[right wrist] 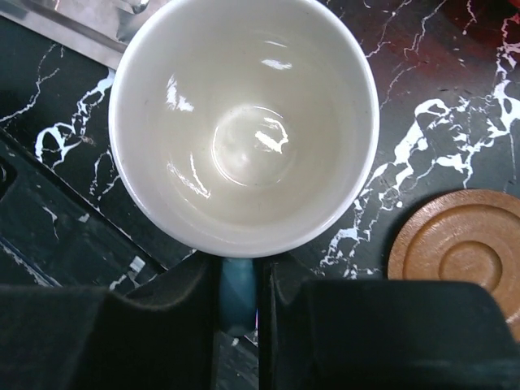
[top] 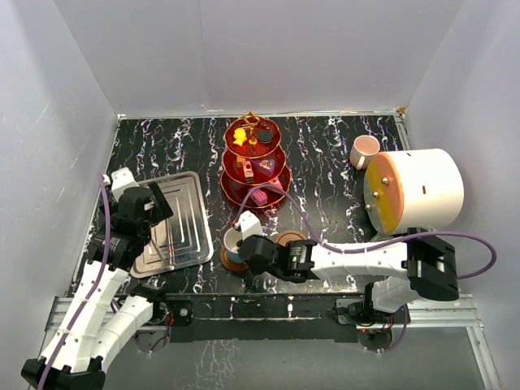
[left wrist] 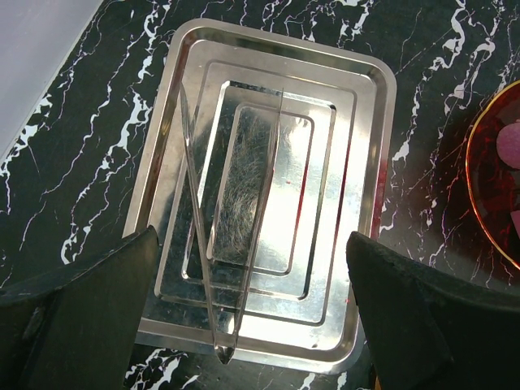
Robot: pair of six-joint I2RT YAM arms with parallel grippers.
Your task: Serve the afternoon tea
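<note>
In the right wrist view, an empty white-lined cup (right wrist: 244, 195) fills the upper middle. Its teal handle (right wrist: 238, 305) is pinched in my right gripper, which is shut. From the top, that cup (top: 231, 240) hangs or rests over the left wooden coaster (top: 233, 265); I cannot tell whether they touch. The other coaster (top: 291, 236) lies bare to its right, partly behind the arm. My left gripper is open and empty above the metal tray (left wrist: 378, 162), where metal tongs (left wrist: 195, 199) lie. A pink cup (top: 365, 148) stands at the back right.
A three-tier red stand (top: 231, 191) with small sweets occupies the back middle, just beyond the held cup. The large white cylinder (top: 426, 187) with an orange face is at the right. Marble counter lies free between stand and cylinder.
</note>
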